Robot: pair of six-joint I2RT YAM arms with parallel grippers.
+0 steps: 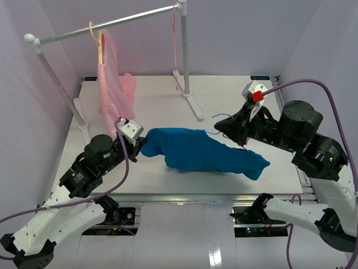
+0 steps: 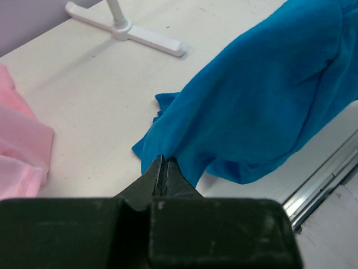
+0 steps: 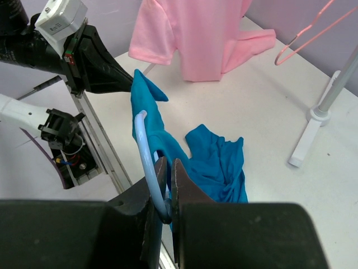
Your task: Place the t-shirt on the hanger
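Observation:
A blue t-shirt (image 1: 196, 151) is stretched between both arms, part of it bunched on the table. My left gripper (image 1: 142, 143) is shut on the shirt at one end, its fingertips pinching the cloth in the left wrist view. My right gripper is shut on a light blue plastic hanger (image 3: 144, 151), which reaches into the blue cloth in the right wrist view; in the top view the hanger's hook sticks out above the shirt. How far the hanger sits inside the shirt is hidden.
A rack (image 1: 106, 22) stands behind, with a pink shirt (image 1: 112, 84) on a wooden hanger at the left and a pink hanger (image 1: 174, 50) at the right. Bare table (image 1: 151, 101) shows between them; a metal rail runs along the front edge.

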